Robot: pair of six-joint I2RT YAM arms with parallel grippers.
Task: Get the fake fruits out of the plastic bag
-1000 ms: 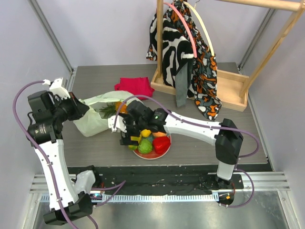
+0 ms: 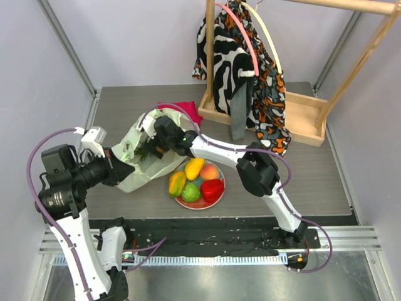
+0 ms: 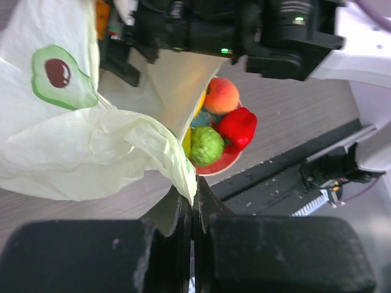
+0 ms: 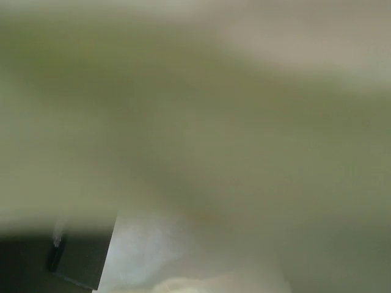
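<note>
The white plastic bag (image 2: 141,175) lies open at left of centre; my left gripper is shut on its bunched edge, which rises from between the fingertips. My right gripper (image 2: 150,141) reaches into the bag's mouth, over a pineapple with green leaves and orange body, mostly hidden by the arm. The right wrist view is mostly a green blur with one dark finger (image 4: 82,259) at lower left; the open stance of the fingers is hard to see there.
A plate of fake fruits (image 2: 192,204) with mango, peach, red pepper and several others sits right of the bag. A red cloth (image 2: 188,106) lies behind it. A wooden rack (image 2: 304,116) with hanging clothes stands at back right.
My right gripper has moved up from beside the fruit plate into the bag. My left gripper has moved right and down, pulling the bag's edge with it.
</note>
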